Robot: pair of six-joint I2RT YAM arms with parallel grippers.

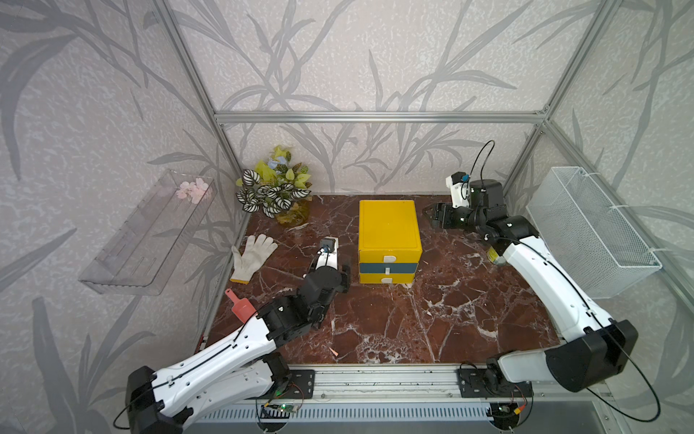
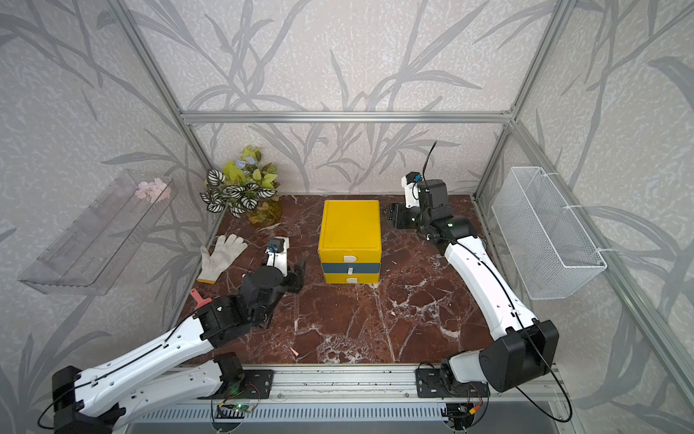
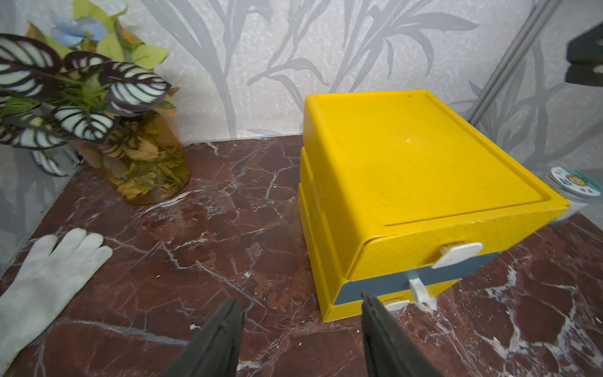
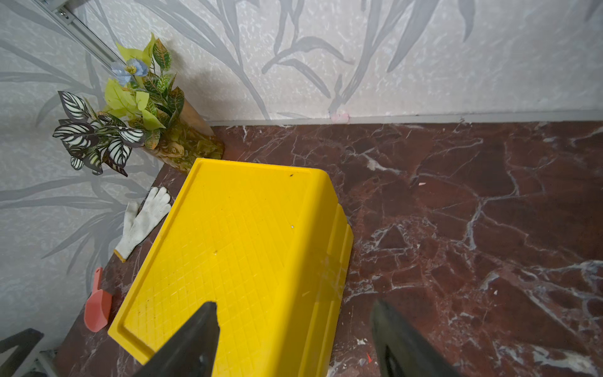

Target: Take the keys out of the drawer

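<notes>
A yellow drawer box with a blue-grey middle band and white handles sits mid-table, all drawers shut; no keys show. My left gripper is left of and in front of the box, facing its handle side, open with nothing between its fingers. My right gripper hangs above the box's right side near the back, open and empty, pointing over the yellow top.
A plant in a vase stands back left, with a white glove and a pink scoop along the left side. A can stands right of the box. Wall baskets hang on both sides.
</notes>
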